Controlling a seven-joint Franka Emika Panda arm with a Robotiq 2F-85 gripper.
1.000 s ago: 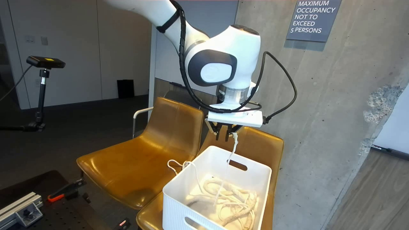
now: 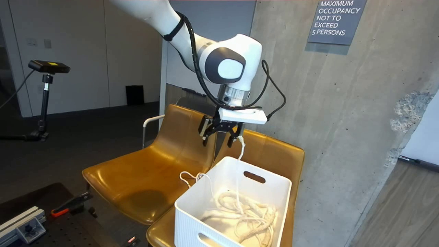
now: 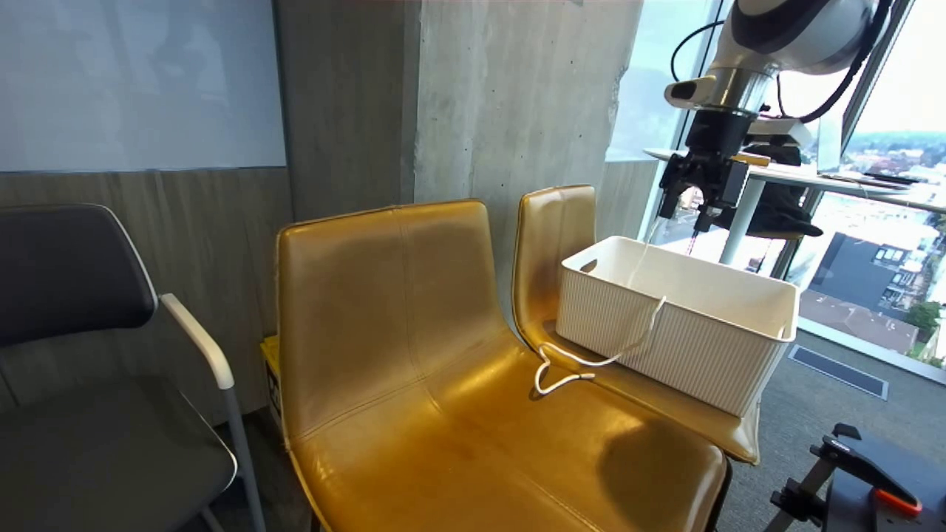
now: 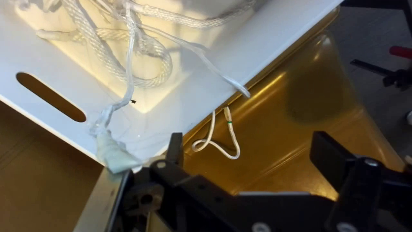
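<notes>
My gripper point(image 2: 217, 142) hangs above the back of the white bin point(image 2: 187, 228), its fingers wide apart with nothing between them. A white cord point(image 2: 241, 149) dangles from beside one finger down into the bin. In the wrist view its whitish wrapped end point(image 4: 112, 152) lies against the outer side of the left finger, outside the gap; how it clings there cannot be told. Thicker braided rope point(image 4: 112, 63) lies coiled on the bin floor. Over the bin's side another thin cord point(image 3: 567, 383) drapes onto the neighbouring chair seat.
The bin sits on one tan chair, beside a second tan chair point(image 3: 381, 319) with a mostly bare seat. A concrete wall point(image 2: 349, 123) rises behind and to the right. At the lower left stands a dark bench with a clamp point(image 2: 72, 205).
My gripper has moved left in exterior view 1 and turned, and its fingers stand farther apart. The hanging cord's upper end has shifted left with it.
</notes>
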